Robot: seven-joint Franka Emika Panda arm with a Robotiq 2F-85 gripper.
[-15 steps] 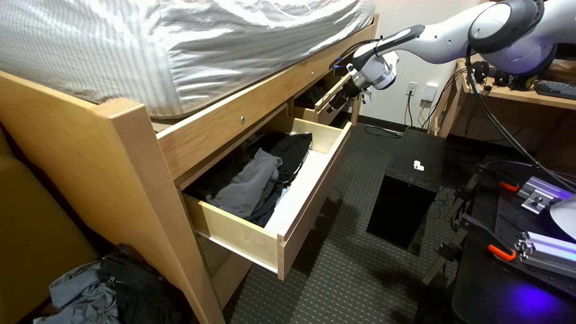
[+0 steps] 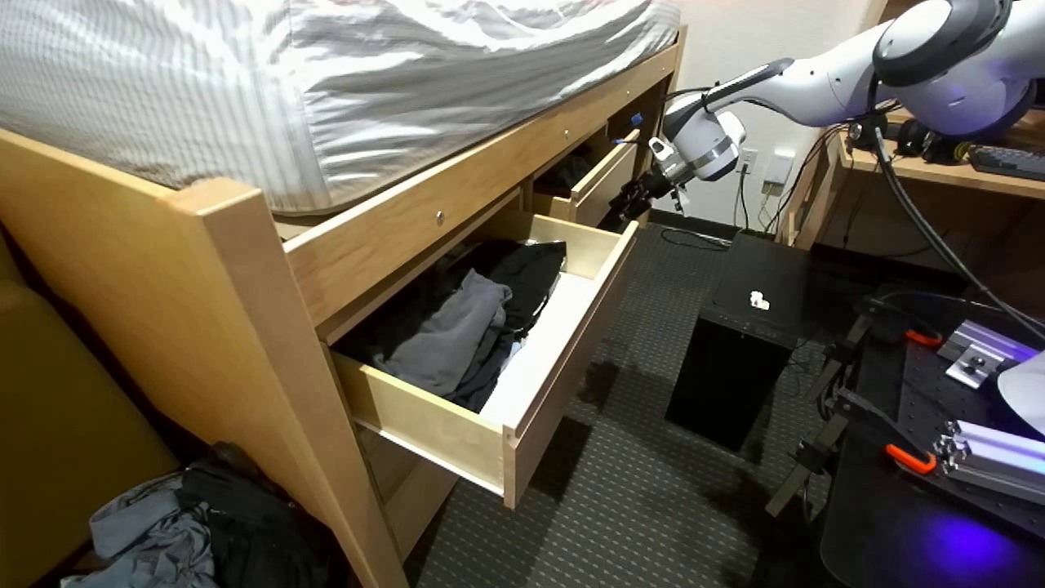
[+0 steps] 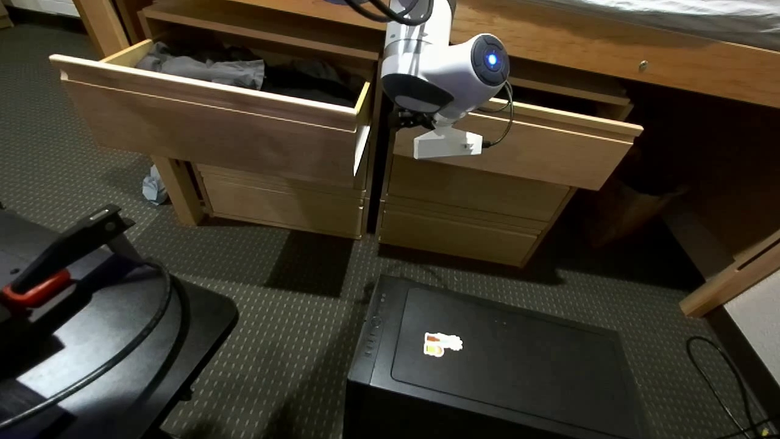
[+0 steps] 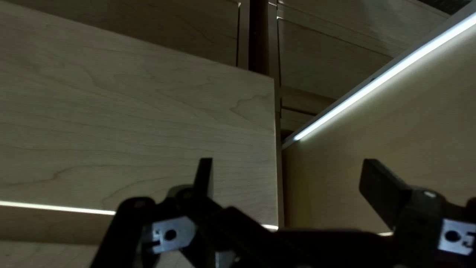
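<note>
My gripper is open, its two black fingers wide apart with nothing seen between them. In exterior view 1 the dark gripper is by the front of the far drawer, close to the back corner of the near drawer. Both drawers are pulled out. Dark clothes and a grey garment lie inside the near one. The wrist view shows a pale wooden drawer front behind the left finger and another wooden panel with a bright edge behind the right. Whether a finger touches wood, I cannot tell.
A black computer case stands on the floor facing the drawers. The black table with clamps is at the right. More clothes lie by the bed's end post. Open carpet runs between the near drawer and the case.
The forearm and gripper have moved slightly right in exterior view 1, away from the bed, and the gripper sits a little lower. Neither drawer has visibly moved.
</note>
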